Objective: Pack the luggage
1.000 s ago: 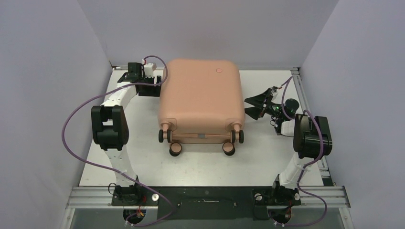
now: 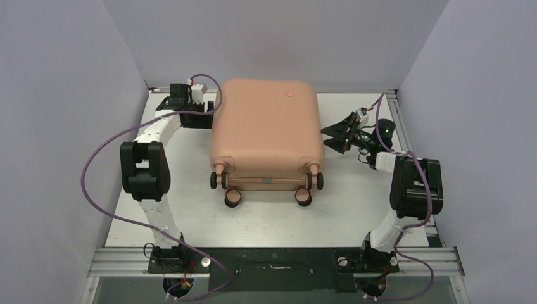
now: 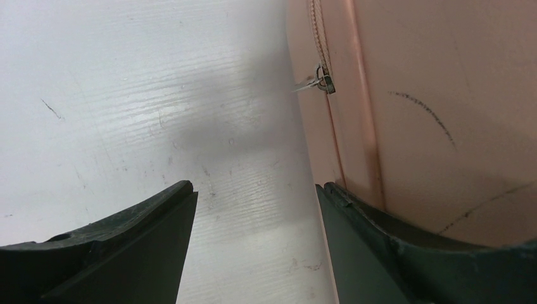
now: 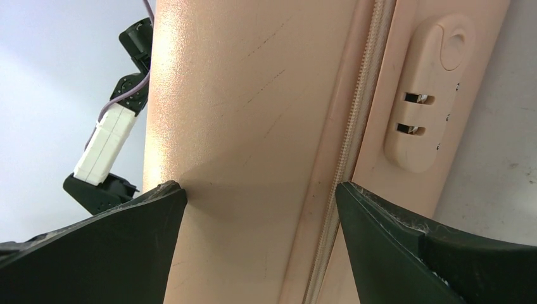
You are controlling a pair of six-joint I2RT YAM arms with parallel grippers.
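Note:
A closed peach suitcase [image 2: 267, 126] stands mid-table, its wheels toward the front. My left gripper [image 2: 206, 113] is at its left side; in the left wrist view its open fingers [image 3: 411, 259] are beside a zipper [image 3: 326, 81] on the shell. My right gripper [image 2: 335, 136] is at the right side, its fingers apart with nothing held. In the right wrist view they face the zipper seam [image 4: 354, 114] and a lock panel [image 4: 424, 95] with two slots.
The white table [image 2: 354, 202] is bare around the suitcase. Grey walls close in the back and sides. Purple cables loop over both arms.
My right arm has shifted slightly, its elbow and wrist repositioned, with the gripper a little nearer the suitcase's side. The left arm and suitcase look unchanged.

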